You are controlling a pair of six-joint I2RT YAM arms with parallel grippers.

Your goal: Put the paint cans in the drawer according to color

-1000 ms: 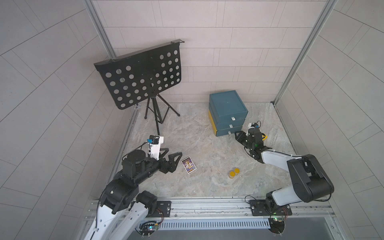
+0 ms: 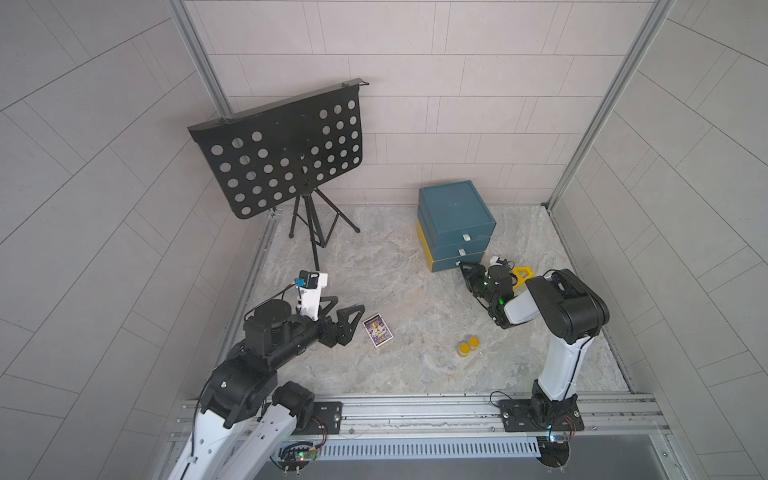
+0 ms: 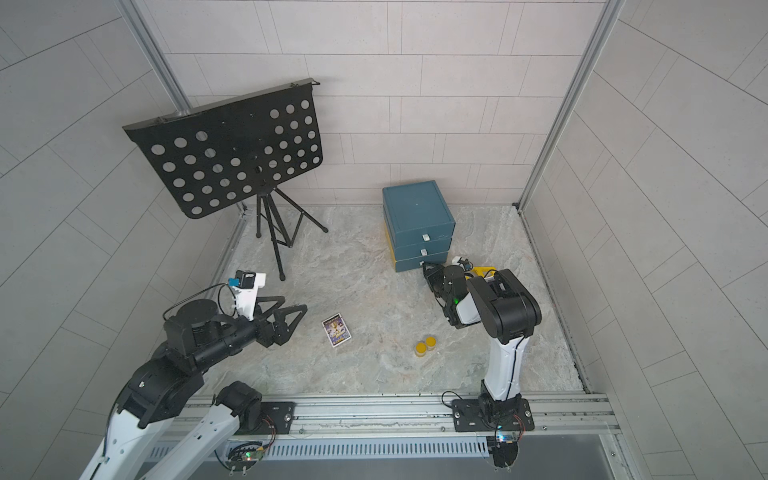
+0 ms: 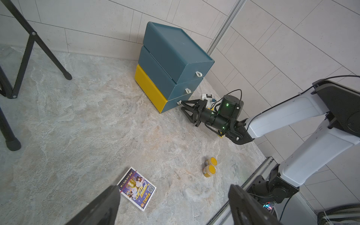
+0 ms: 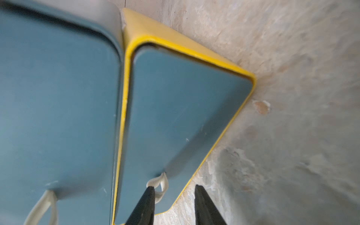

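Note:
Two small cans with yellow lids point(image 4: 208, 170) stand side by side on the floor in front of the right arm. The drawer stack point(image 2: 456, 216) stands by the back wall, two blue units over a yellow-framed bottom drawer point(image 5: 183, 112), all closed. At that bottom drawer's white loop handle point(image 5: 162, 185) is my right gripper, its fingers part open. One finger overlaps the handle in the right wrist view; whether it touches cannot be told. My left gripper point(image 2: 342, 321) is open and empty above the floor, near a printed card point(image 2: 377, 329).
A black music stand point(image 2: 308, 160) rises at the back left. Behind the right gripper lies a yellow object point(image 2: 522, 274), partly hidden by the arm. Open floor stretches between the card and the drawers.
My right gripper has moved left and lower, up to the bottom drawer's handle, and the right arm has folded inward. The left arm, cans and drawers have stayed put.

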